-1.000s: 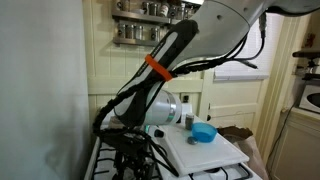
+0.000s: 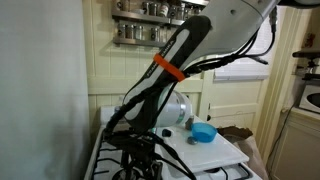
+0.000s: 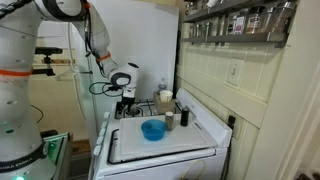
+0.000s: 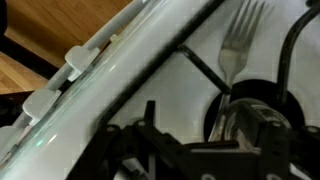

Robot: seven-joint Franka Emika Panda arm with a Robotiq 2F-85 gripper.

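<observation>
A silver fork (image 4: 236, 42) lies over a stove burner (image 4: 283, 98) in the wrist view, its tines pointing to the top. Its handle runs down between the fingers of my gripper, which stands open. The far end of the handle is hard to make out in the dark area near the fingers. In exterior view 2 the gripper (image 3: 126, 106) is low over the stove's far end. Exterior view 1 shows it dark against the burners, and the fork cannot be made out there.
A blue bowl (image 3: 153, 130) sits on the white board (image 3: 136, 147) covering part of the stove. Small jars (image 3: 184, 116) stand along the back. Black grates surround the burner, and the stove's edge (image 4: 130, 82) runs close beside my gripper. Spice shelves hang above.
Compared with about a second ago, my arm and gripper have shifted a little to the right in exterior view 1. The bowl and board stay where they were.
</observation>
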